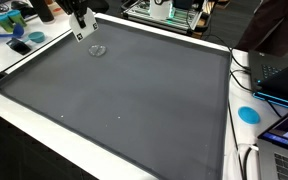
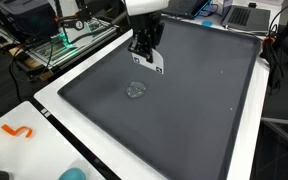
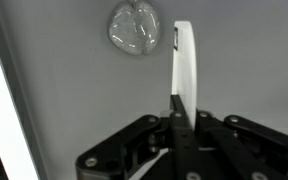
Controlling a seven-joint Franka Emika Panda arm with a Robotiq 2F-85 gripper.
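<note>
A white, card-like piece (image 3: 185,60) with small dark marks stands between the fingers of my gripper, which is shut on it. The wrist view shows this piece nearly edge-on. From outside, the white piece (image 1: 83,26) hangs above the far left part of the grey board (image 1: 124,95), apart from its surface. A clear, roundish, lobed object (image 2: 136,89) lies on the board, near the held piece but not touching it. That clear object (image 3: 135,27) shows up beside the piece in the wrist view. Black arm parts partly hide the fingers outside.
Most of the board is bare. A blue disc (image 1: 249,115) lies on the white table to the right, near a laptop (image 1: 282,155). Assorted items, including a teal cup (image 1: 36,37), crowd the far left. An orange piece (image 2: 17,131) lies off the board.
</note>
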